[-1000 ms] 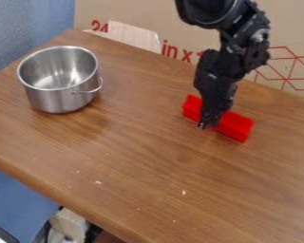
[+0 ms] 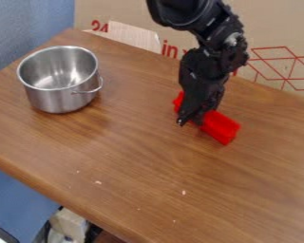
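Note:
My black gripper [image 2: 192, 118] reaches down from the top onto a red block [image 2: 219, 128] lying on the wooden table right of centre, and is shut on it. Part of the block is hidden behind the fingers. A steel pot [image 2: 58, 81] with side handles stands at the upper left of the table, apart from the block.
The front and middle of the table [image 2: 129, 180] are bare wood. A cardboard surface [image 2: 281, 57] with red print is behind the table. Blue fabric [image 2: 22, 28] borders the left side.
My gripper and the red block have shifted a little to the left, toward the pot. The pot has not moved.

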